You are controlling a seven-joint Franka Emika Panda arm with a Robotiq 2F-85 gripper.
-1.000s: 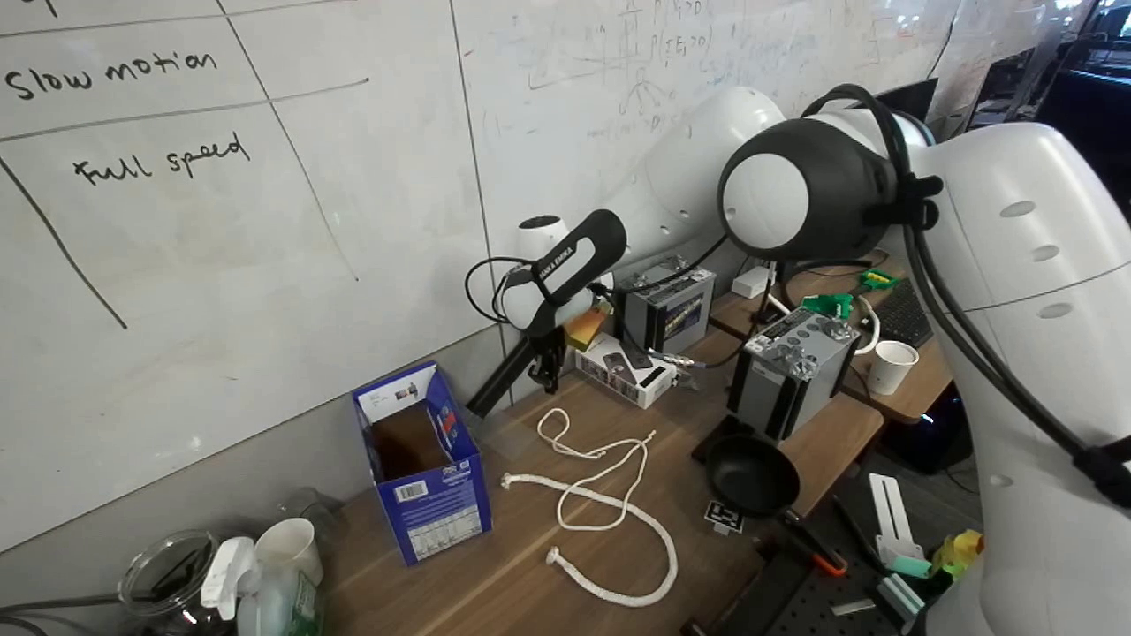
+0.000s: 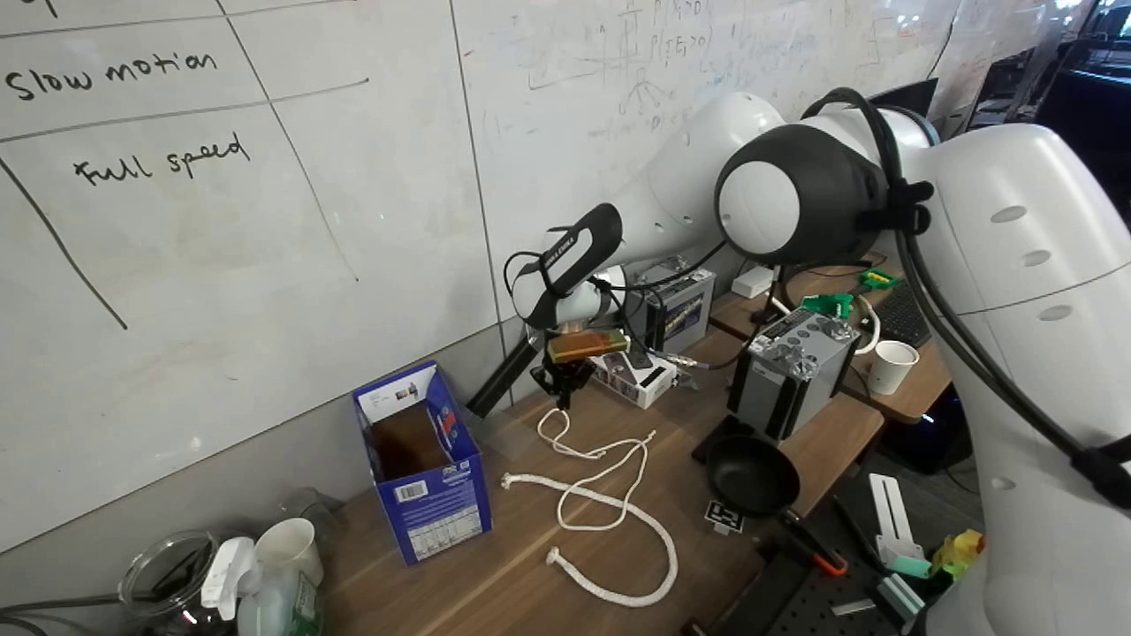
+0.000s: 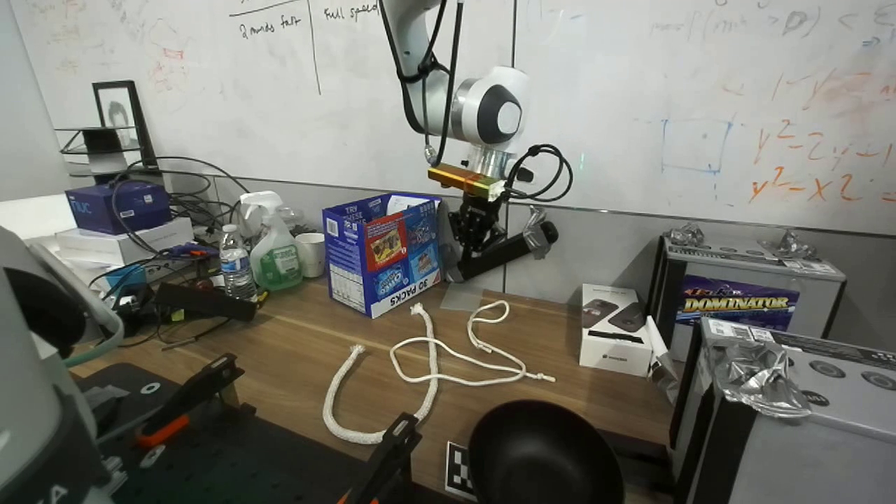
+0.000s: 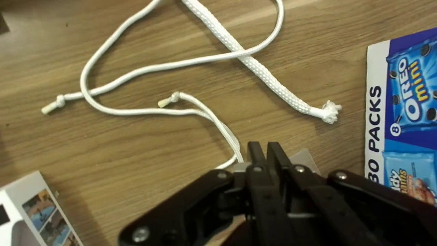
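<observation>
My gripper hangs above the back of the table, beside the blue snack box. In the wrist view its black fingers (image 4: pixel 254 152) are close together, with a narrow gap at the tips and nothing visible between them. Below lies a thin white cord (image 4: pixel 155 69) with knotted ends, its loop running out of sight behind the left finger. A thicker white rope (image 4: pixel 272 80) with a frayed end crosses under the cord. In exterior view 2 the fingertips are clear above both.
The open blue snack box (image 3: pixel 369 252) stands by the whiteboard. Beside my gripper, a black tube (image 3: pixel 508 255) slants close to the wall. A white phone box (image 3: pixel 615 332), grey batteries (image 3: pixel 760 386) and a black pan (image 3: pixel 546 458) lie to the right. Bare table surrounds the ropes.
My wrist has turned, swinging the orange-yellow block on it round toward exterior view 1. Ropes and box stay put.
</observation>
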